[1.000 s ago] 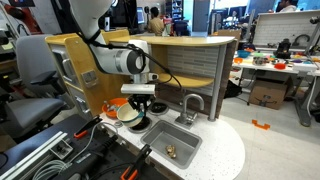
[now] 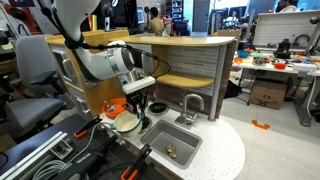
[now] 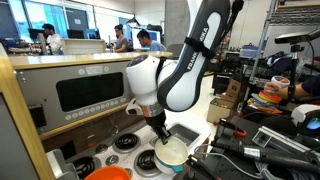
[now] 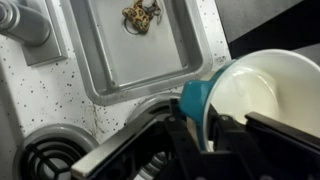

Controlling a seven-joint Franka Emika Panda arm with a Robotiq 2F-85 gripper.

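Observation:
A bowl [image 4: 255, 95] with a pale inside and a teal rim fills the right side of the wrist view. My gripper is shut on its teal rim, and the dark fingers reach up from the bottom edge. In the second exterior view the bowl [image 3: 171, 151] hangs tilted below the arm, close to the stove top. The first exterior view shows the bowl [image 2: 127, 122] at the front left of the counter. Whether its underside touches anything cannot be seen.
A metal sink [image 4: 96, 66] with a small brownish item [image 4: 141, 14] inside lies beside the burners [image 4: 52, 150]. The faucet [image 2: 190, 104] rises behind it. Orange dishes [image 3: 108, 174] sit left of the stove. The white counter right of the sink [image 2: 222, 145] is clear.
My gripper has moved slightly left and toward the counter's front, carrying the bowl with it. The bowl sits lower in the first exterior view than a second ago.

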